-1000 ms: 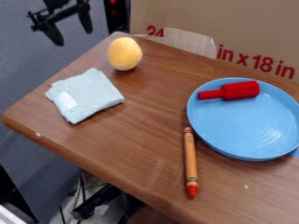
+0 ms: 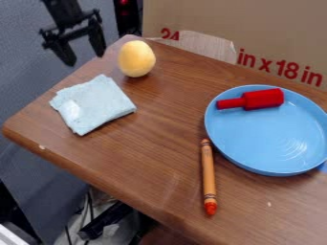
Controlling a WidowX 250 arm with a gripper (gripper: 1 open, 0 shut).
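My black gripper hangs at the top left, beyond the table's far-left edge and above the folded pale-blue cloth, blurred, its two fingers apart with nothing seen between them. A yellow egg-shaped object stands at the back of the table, right of the gripper. A red cylinder with a thin handle lies in the blue plate on the right. An orange crayon lies left of the plate, near the front.
The wooden table has free room in its middle and front left. A cardboard box stands along the back. Dark floor and clutter show beyond the left edge.
The gripper has moved down, ending lower and nearer the cloth than before. The objects on the table have not moved.
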